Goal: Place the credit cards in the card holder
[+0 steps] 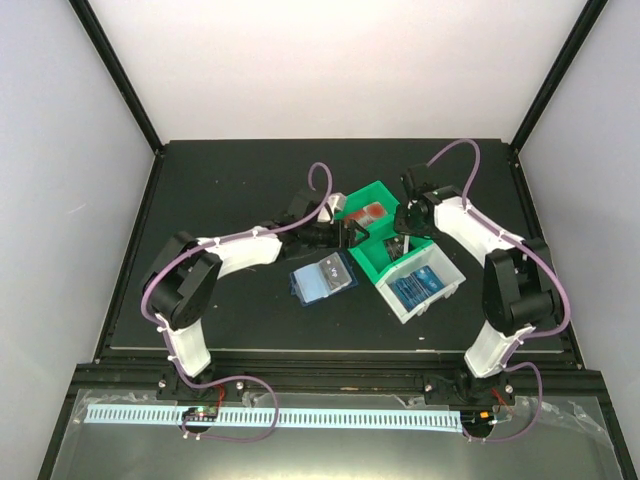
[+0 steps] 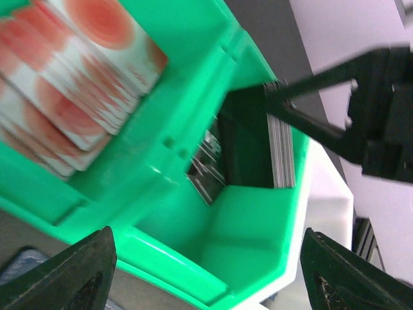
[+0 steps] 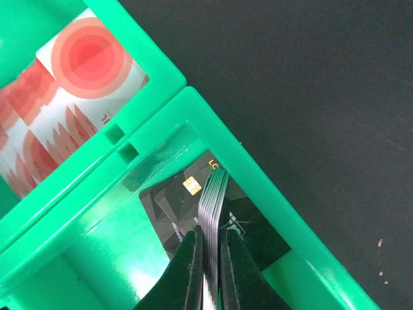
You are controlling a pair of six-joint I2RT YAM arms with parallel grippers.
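Observation:
A stack of dark cards (image 3: 211,200) stands on edge in the middle green bin, its pale edges facing up. My right gripper is shut on this stack. Beneath it, more black cards (image 3: 169,200) lie on the bin floor; one shows a gold chip. In the left wrist view the held stack (image 2: 281,148) is at the bin's far side, apart from my left gripper, which is open and empty above the bin's near edge. The card holder (image 1: 322,277), blue with clear sleeves, lies open on the table, left of the bins.
Red-and-white cards (image 1: 367,214) fill the farther green bin (image 1: 374,191). Blue cards (image 1: 416,287) lie in the white bin (image 1: 452,274) nearest the robot. Both grippers are close together over the bins. The table's left side is bare.

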